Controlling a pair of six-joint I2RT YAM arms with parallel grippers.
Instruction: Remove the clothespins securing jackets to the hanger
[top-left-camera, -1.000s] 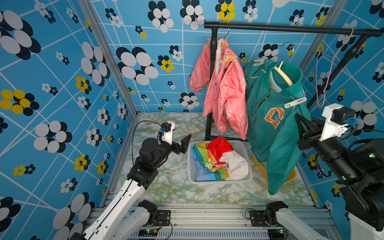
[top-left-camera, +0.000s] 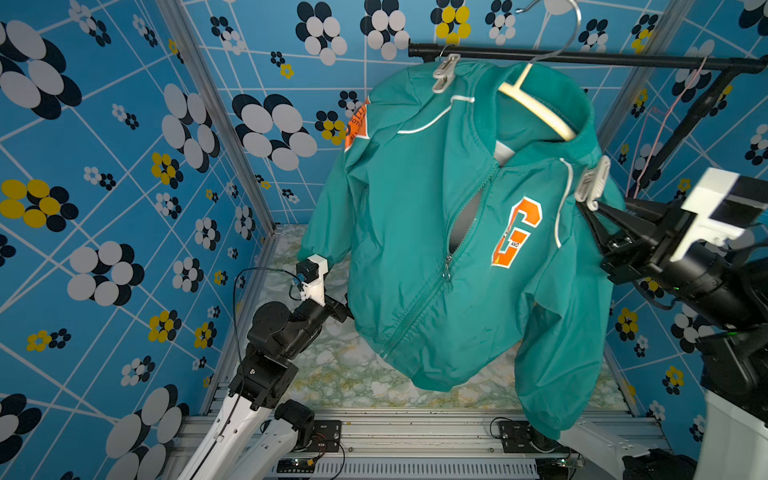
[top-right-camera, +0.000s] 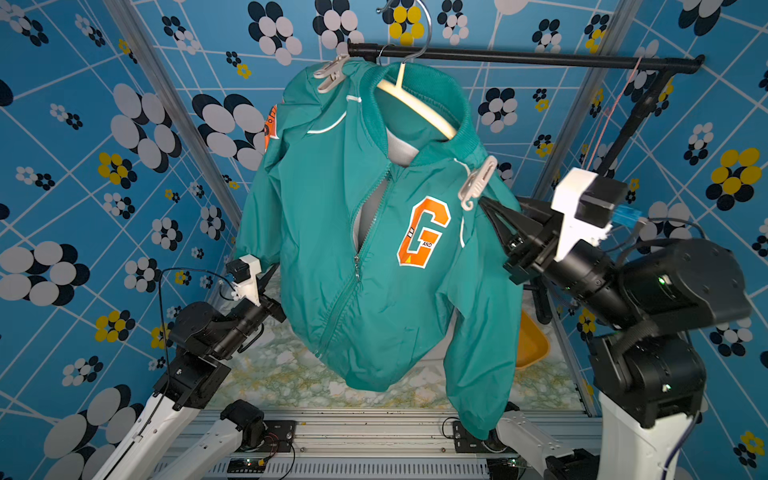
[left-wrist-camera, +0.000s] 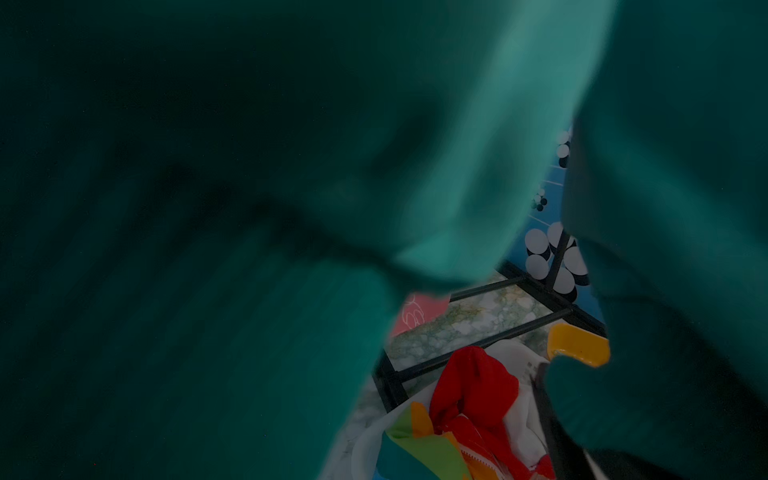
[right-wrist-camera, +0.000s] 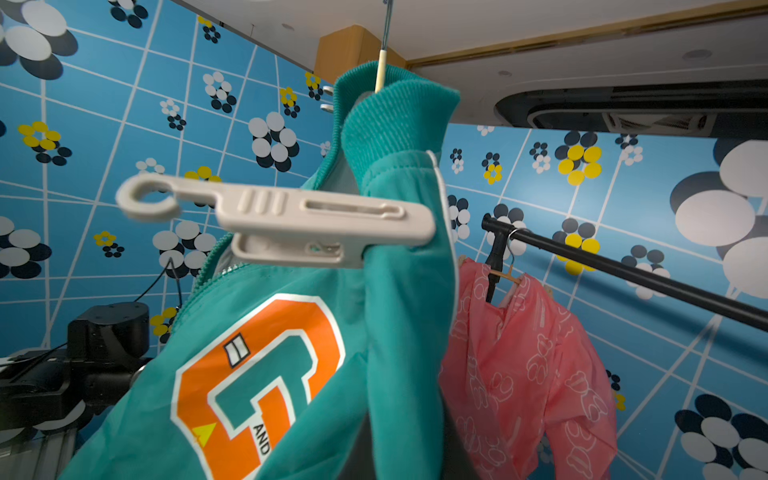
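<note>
The green jacket (top-left-camera: 408, 240) hangs on a cream hanger (top-left-camera: 537, 110) in front of the rack. One grey clothespin (top-left-camera: 445, 73) is clipped at its left shoulder in the top left view, another clothespin (top-left-camera: 592, 184) at the right shoulder. My right gripper (top-right-camera: 488, 209) is shut on the jacket just below that second pin; the right wrist view shows the pin (right-wrist-camera: 320, 220) sticking out sideways, its tip on the fabric. Beside the jacket's lower left edge is my open left gripper (top-left-camera: 344, 310), its tips partly hidden. Green cloth fills most of the left wrist view.
The black rack bar (top-left-camera: 624, 57) runs behind the hanger. A pink jacket (right-wrist-camera: 520, 368) hangs farther back. Behind the green jacket, red clothing (left-wrist-camera: 476, 392) and a yellow container (left-wrist-camera: 577, 344) show low down. Marble-patterned floor (top-left-camera: 320, 384) is clear at front left.
My right gripper has brought the jacket and hanger left and closer to the cameras, covering the pink jacket and a basket. The left gripper has drawn slightly left and down.
</note>
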